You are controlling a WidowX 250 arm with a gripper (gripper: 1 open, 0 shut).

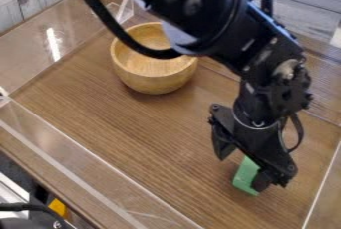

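The black gripper point(250, 143) hangs low over the right front of the wooden table, open, its fingers around and above a green block point(246, 178). The gripper partly covers the block; whether the fingers touch it is unclear.
A wooden bowl point(140, 72) sits at the back left, partly behind the arm. The left and middle of the table point(107, 148) are clear. A clear acrylic stand at the top left is partly hidden by the arm.
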